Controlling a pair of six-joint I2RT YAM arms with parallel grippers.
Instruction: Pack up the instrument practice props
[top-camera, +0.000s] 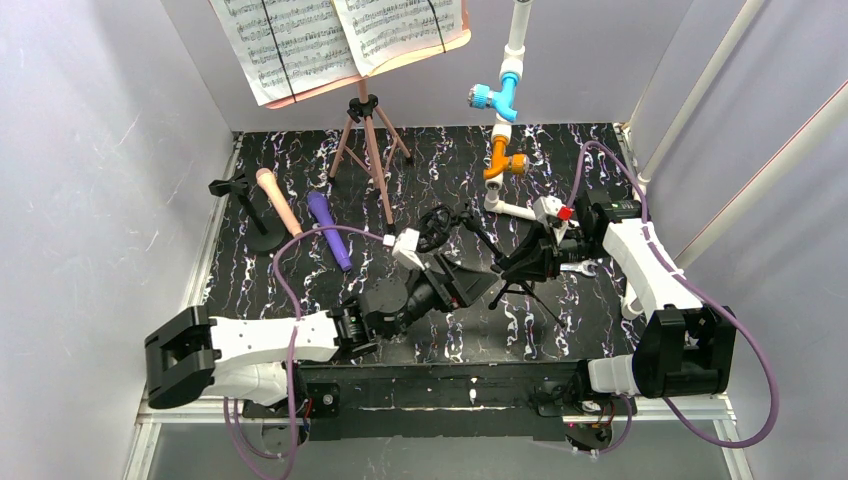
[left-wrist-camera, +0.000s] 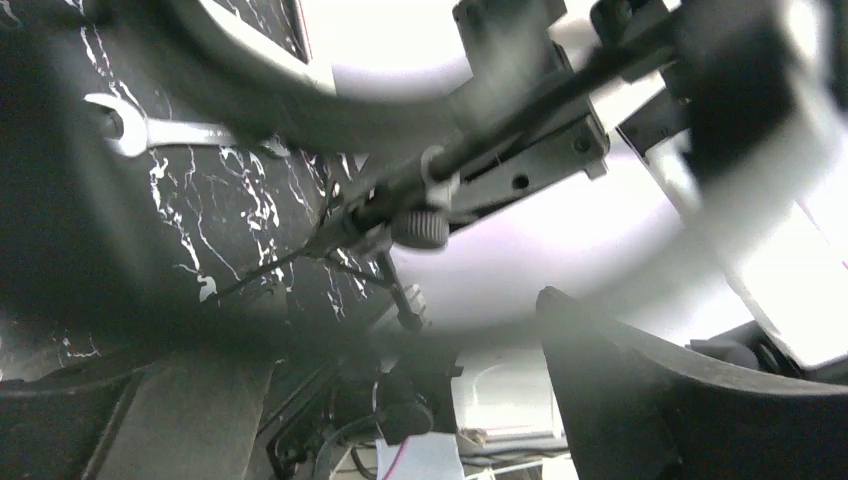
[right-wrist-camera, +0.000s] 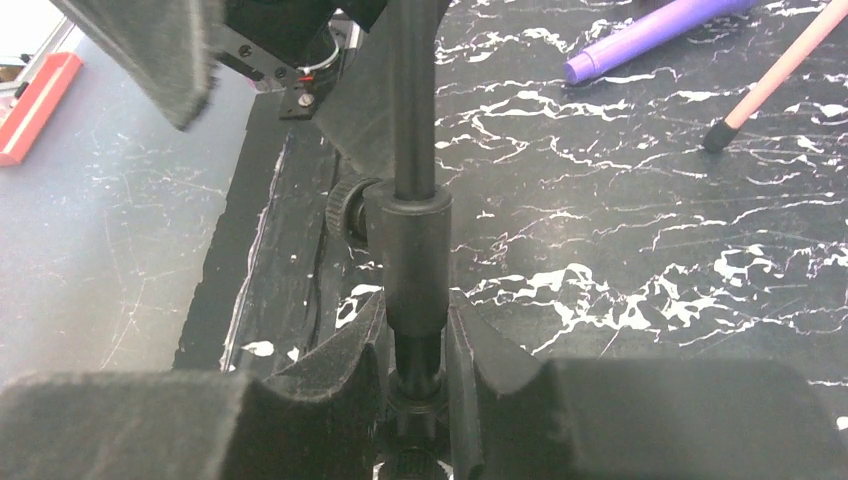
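A black tripod stand (top-camera: 530, 295) with a boom and dark coiled top (top-camera: 435, 225) stands right of centre. My right gripper grips its black upright tube, at a collar with a knob. My left gripper (top-camera: 470, 285) is just left of the stand's joint; in the left wrist view its fingers are apart at the bottom, the knob and boom above them, blurred close up. A purple microphone (top-camera: 330, 230), a tan one (top-camera: 278, 200), a small black stand (top-camera: 260, 230) and a music stand with sheets (top-camera: 300, 40) are at left and back.
White pipes with blue (top-camera: 500, 95) and orange (top-camera: 505, 155) valves rise at back right. A wrench (left-wrist-camera: 180, 133) lies on the marble mat behind the stand. The front middle of the mat (top-camera: 400, 350) is mostly clear.
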